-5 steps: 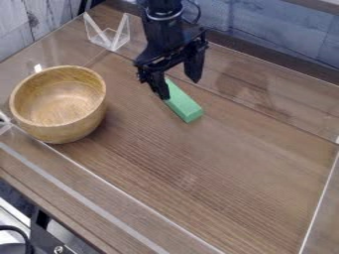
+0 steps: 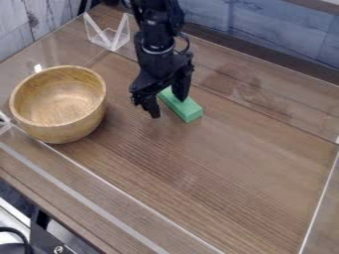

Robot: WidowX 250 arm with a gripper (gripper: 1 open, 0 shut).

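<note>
The black robot gripper (image 2: pixel 167 91) reaches down from the top centre, its fingers around a light green block (image 2: pixel 183 109) lying on the wooden table (image 2: pixel 225 179). One finger is at the block's left, the other near its upper right. Whether the fingers touch the block cannot be told.
A tan wooden bowl (image 2: pixel 56 114) sits at the left. A clear plastic stand (image 2: pixel 106 30) stands at the back left. The right and front of the table are clear.
The gripper has moved down and slightly toward the front, onto the green block, which stays in about the same place.
</note>
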